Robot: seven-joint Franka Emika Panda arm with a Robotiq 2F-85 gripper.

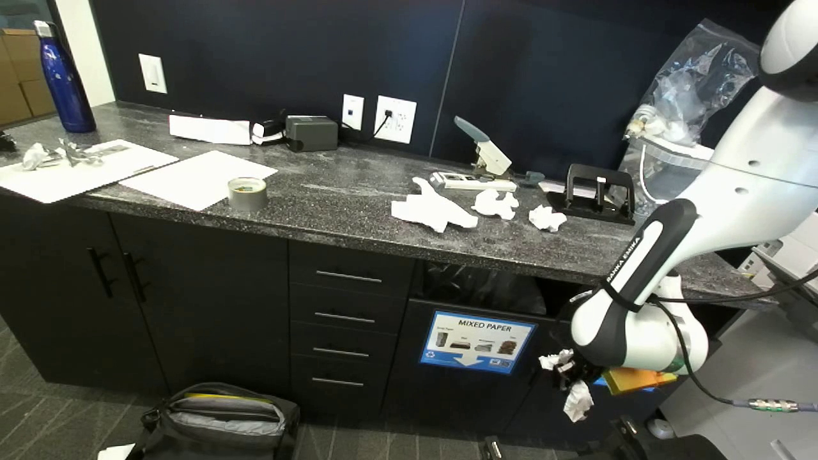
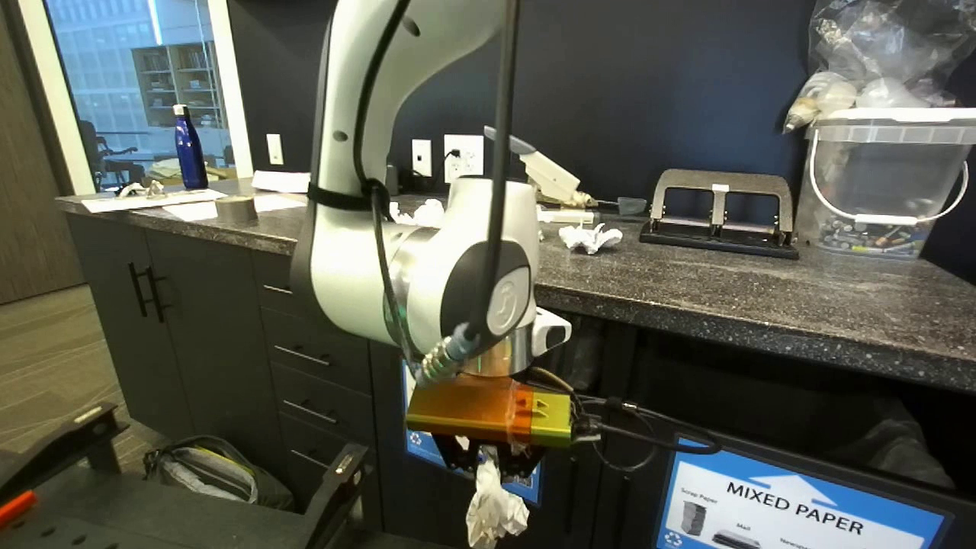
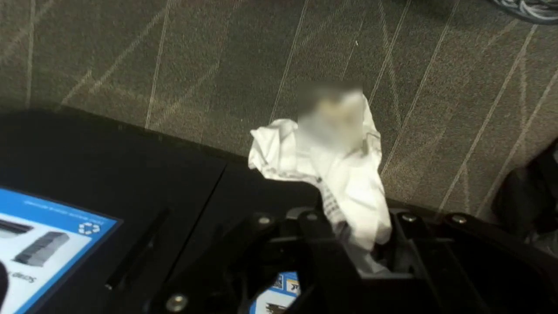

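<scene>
Low in front of the dark cabinets, my gripper is shut on a crumpled white paper. Below the orange and yellow gripper housing in the second exterior view, the same paper dangles well under the counter top. In the wrist view the paper sticks out past the dark fingers, with carpet beyond it; part of it is blurred. More crumpled white papers lie on the counter: a large one, a middle one and a small one.
Cabinet openings sit above blue "MIXED PAPER" signs. The counter holds an opened stapler, a hole punch, a tape roll, flat sheets and a blue bottle. A clear bucket stands at right, a bag on the floor.
</scene>
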